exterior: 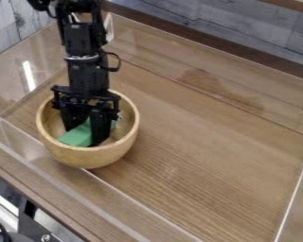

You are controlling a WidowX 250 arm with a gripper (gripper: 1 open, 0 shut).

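Note:
A wooden bowl [115, 149] stands at the front left of the table, with a green object [77, 134] inside it. My black gripper [86, 127] reaches down into the bowl from above, over and against the green object. It looks shut on that object, though its fingertips are partly hidden.
The wooden table [218, 132] is clear to the right and behind the bowl. Its near left edge drops to a dark area with cables at the bottom left. A pale wall runs along the upper left.

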